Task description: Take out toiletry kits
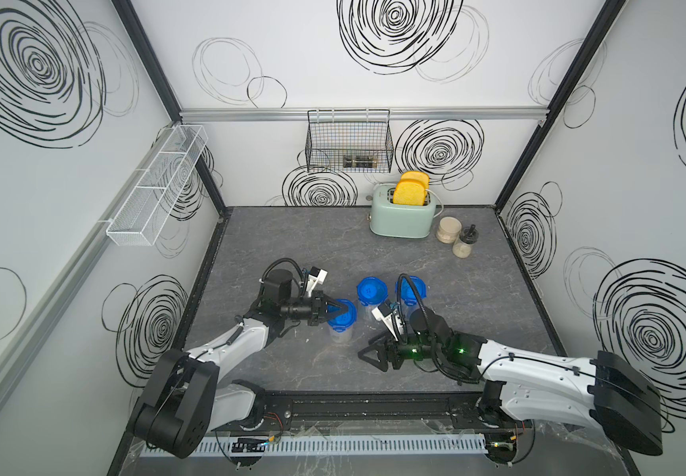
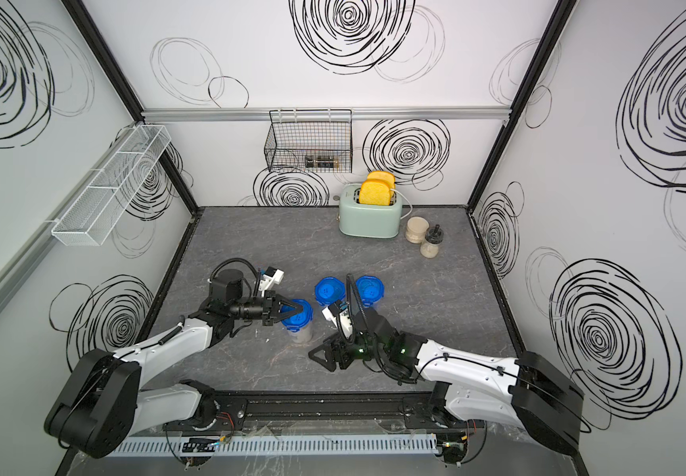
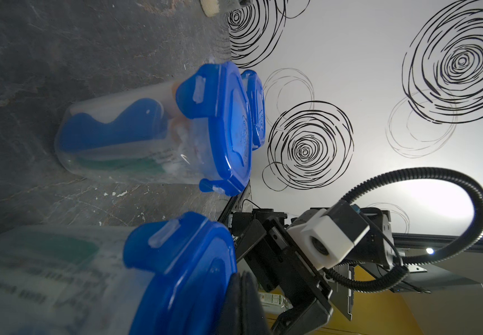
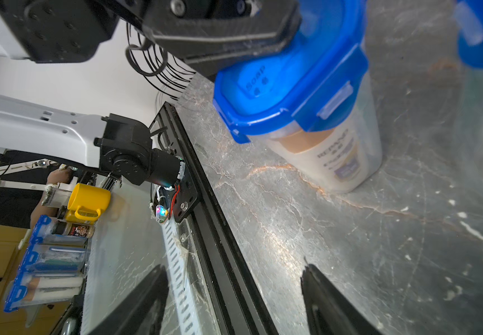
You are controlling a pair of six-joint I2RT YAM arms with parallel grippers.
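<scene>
Three clear containers with blue lids stand on the counter: one at front left (image 1: 341, 319), labelled "Soap" on its lid (image 4: 286, 95) and holding a bottle, one behind in the middle (image 1: 371, 288), one to the right (image 2: 369, 287). My left gripper (image 1: 335, 308) is shut, its fingers at the front-left lid, nothing seen between them. My right gripper (image 1: 373, 354) is open, low over the counter, right of and in front of that container; its fingertips show along the lower edge of the right wrist view with bare counter beyond.
A green toaster (image 1: 398, 218) with yellow slices, a beige jar (image 1: 448, 228) and a dark-topped bottle (image 1: 462, 246) stand at the back right. A black basket (image 1: 349, 142) and a white rack (image 1: 152, 186) hang on the walls. The back-left counter is clear.
</scene>
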